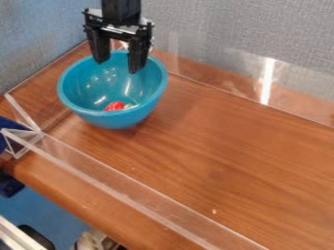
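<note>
A turquoise bowl (133, 105) rests on the wooden table at the upper left. Inside it lies a small red object (115, 106), partly pale, too small to make out clearly. My black gripper (119, 61) hangs over the back part of the bowl with its two fingers spread open and low near the rim, nothing visible between them.
The wooden table (229, 161) is bare to the right and front. Clear plastic walls (268, 83) run along the back and front edges, with a grey padded wall behind. A white bracket and blue object (8, 131) sit at the left edge.
</note>
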